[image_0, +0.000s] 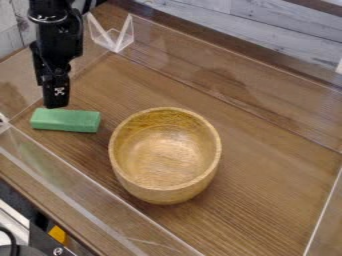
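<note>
My black gripper (55, 88) points down at the upper left, its open fingers a little above and behind a green rectangular block (66, 120), with nothing seen between them. The block lies flat on the wooden surface. To its right stands a round tan bowl (164, 153), empty.
The wooden tabletop (261, 100) is clear across the right and back. Clear edges or walls run along the left and lower left, with cables and a small yellow object at the bottom left corner.
</note>
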